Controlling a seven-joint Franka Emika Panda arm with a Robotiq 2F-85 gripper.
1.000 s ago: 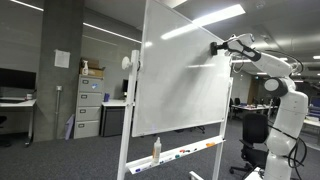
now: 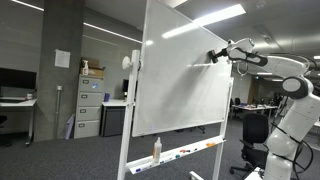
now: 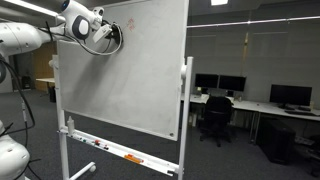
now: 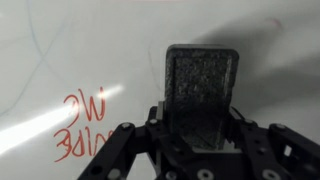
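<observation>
A dark, block-shaped eraser (image 4: 203, 85) fills the middle of the wrist view, with my gripper shut on it. Behind it is the whiteboard (image 4: 110, 50), where red handwriting (image 4: 82, 122) shows at the lower left. Seen from outside, my gripper (image 2: 213, 55) is at the upper right part of the whiteboard (image 2: 175, 80). From the other side, the gripper (image 3: 112, 35) appears near the top of the board (image 3: 130, 90). Whether the eraser touches the surface, I cannot tell.
The ledge (image 2: 180, 158) under the board carries a spray bottle (image 2: 157, 150) and several markers. An orange item (image 3: 133, 158) lies on the ledge too. Office chairs (image 3: 216, 118) and desks stand behind; the arm and my gripper cover part of the board's upper face.
My gripper has dropped slightly along the board, and the arm's upper links sit a little lower and differently angled. The bottle and ledge items have stayed put.
</observation>
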